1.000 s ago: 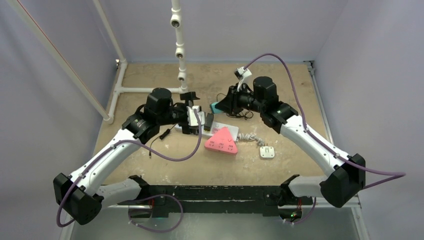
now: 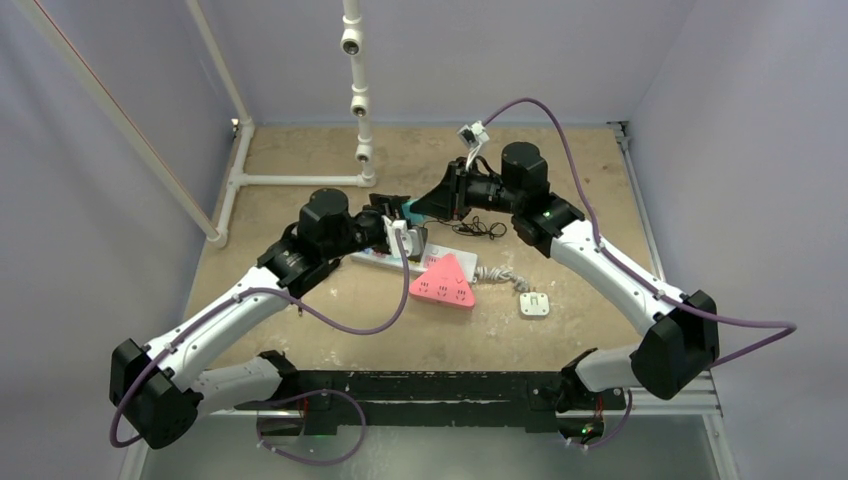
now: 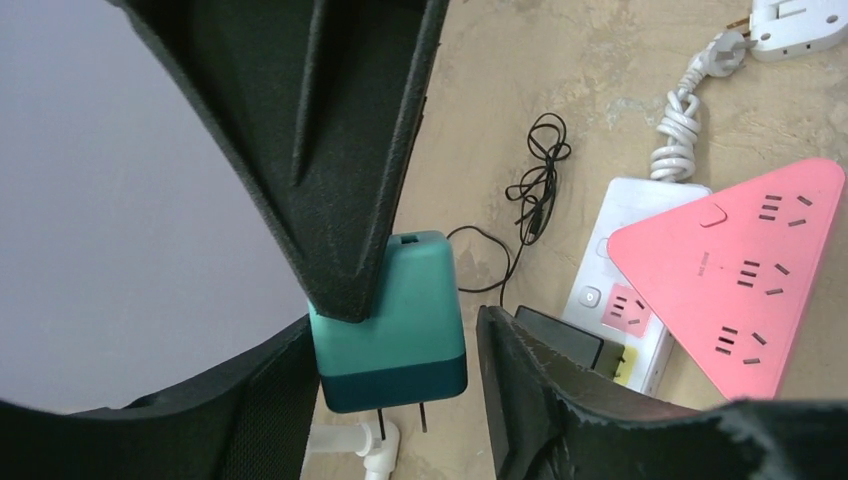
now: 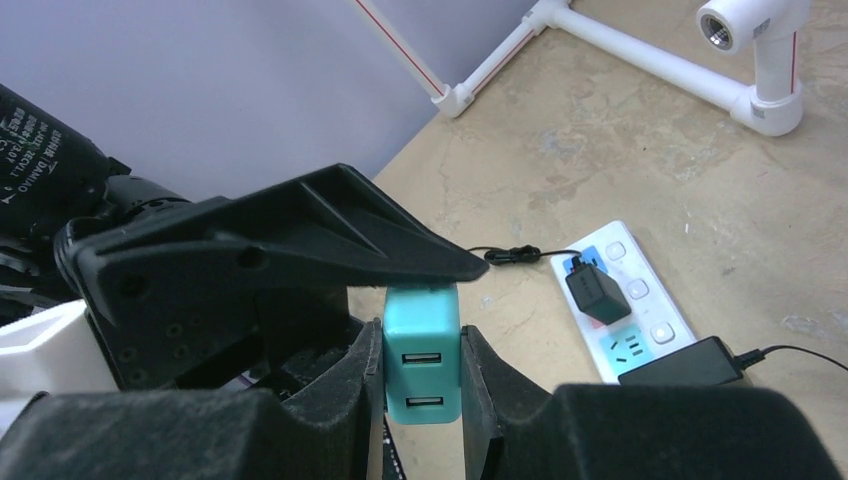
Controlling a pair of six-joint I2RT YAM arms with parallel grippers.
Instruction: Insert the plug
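Observation:
A teal plug (image 3: 395, 340) with two prongs hangs in the air between my grippers. My right gripper has it between its fingertips, seen from its slotted end in the right wrist view. My left gripper has its fingers either side of the plug, with a small gap visible at the right. Whether either is tight on it is hard to tell. Below lies a white power strip (image 4: 640, 280) with black adapters in it. A pink triangular strip (image 3: 750, 240) lies beside it.
A white square plug (image 2: 534, 305) lies at the right. Loose cables (image 3: 540, 190) lie behind the strips. A white pipe frame (image 2: 300, 180) with joint fittings on an upright pipe stands at the back left.
Both grippers have come together: the right moved left and up in the top view with the plug, and the left moved rightward, bringing its fingers round the plug.

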